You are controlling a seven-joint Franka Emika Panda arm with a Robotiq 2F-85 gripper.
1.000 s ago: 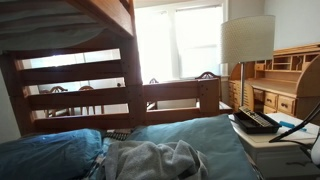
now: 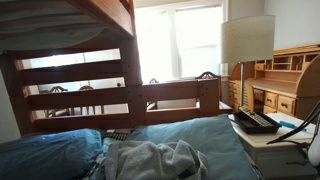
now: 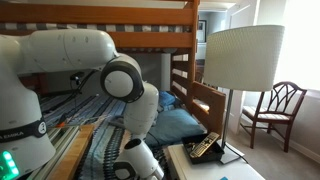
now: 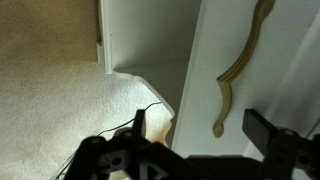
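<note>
The wrist view looks closely at a white furniture front [image 4: 208,80] with a curved bronze-coloured handle [image 4: 238,68]. My gripper stands open at the bottom of that view, its dark fingers [image 4: 258,130] spread apart. The handle's rounded lower end appears in the gap between them, nearer the right finger; whether either finger touches it I cannot tell. In exterior view 2 the white arm [image 3: 140,155] reaches down beside the nightstand [image 3: 195,168], and the gripper itself is hidden.
On the nightstand are a lamp [image 2: 247,45] and a black tray [image 2: 255,121] holding small items. A bed with a blue cover [image 2: 200,134] and grey blanket [image 2: 155,160] lies alongside. Carpet [image 4: 55,100] shows at the left of the wrist view, with a thin dark cable crossing it.
At the right edge of exterior view 1, the dark cable has shifted and a blue piece shows by it. The white part there reaches slightly further into view. Bed, lamp and tray look unchanged.
</note>
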